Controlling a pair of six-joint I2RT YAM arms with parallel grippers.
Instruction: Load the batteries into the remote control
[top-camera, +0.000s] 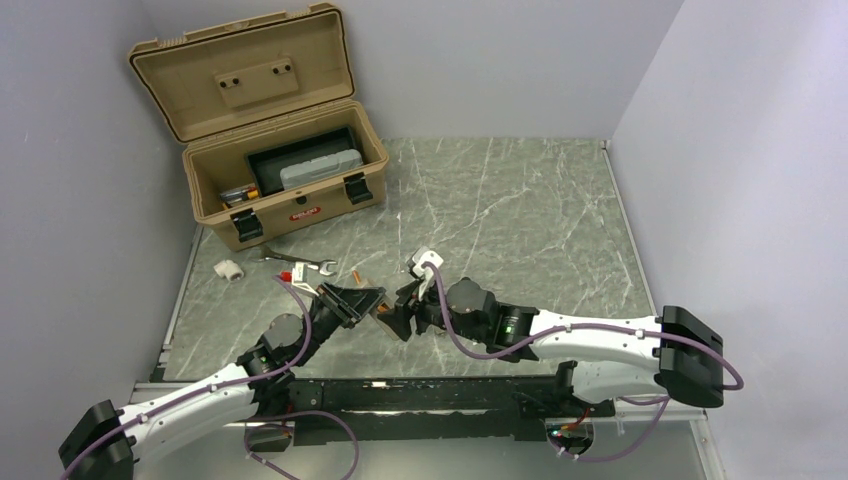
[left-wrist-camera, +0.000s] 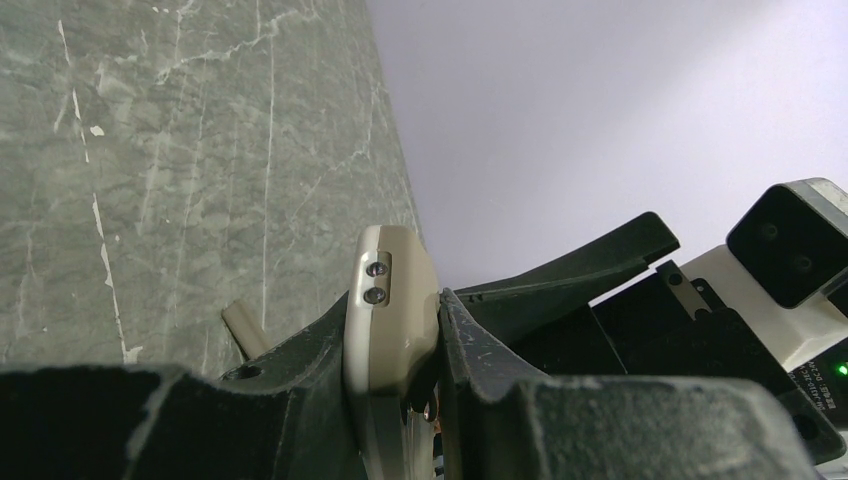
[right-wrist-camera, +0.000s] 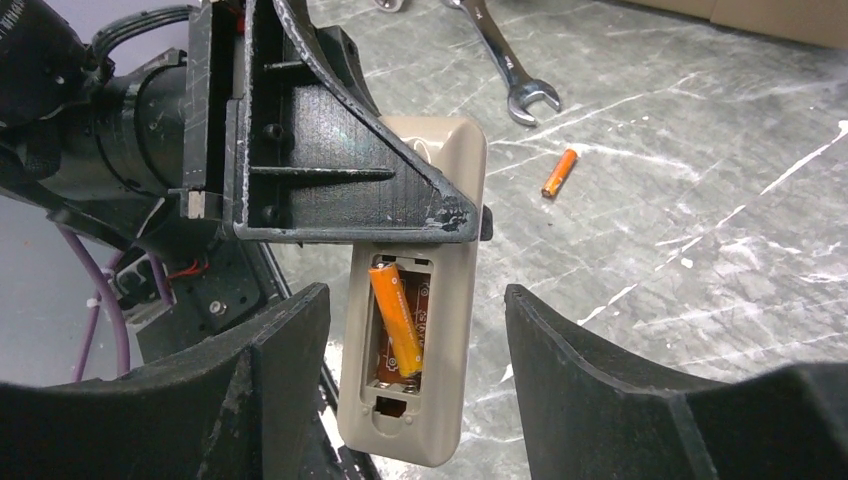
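My left gripper is shut on the beige remote (right-wrist-camera: 445, 320), holding it upright with its battery compartment facing the right wrist camera. An orange battery (right-wrist-camera: 398, 318) lies slanted in that compartment, over a darker interior. My right gripper is open, its fingertips either side of the remote's lower part, nearer the camera, with nothing clearly between them. A second orange battery (right-wrist-camera: 559, 172) lies loose on the marble table beyond the remote.
An open tan toolbox (top-camera: 300, 210) stands at the back left. A wrench (right-wrist-camera: 500, 55) and a white object (top-camera: 228, 270) lie in front of it. The table's right half (top-camera: 530, 220) is clear.
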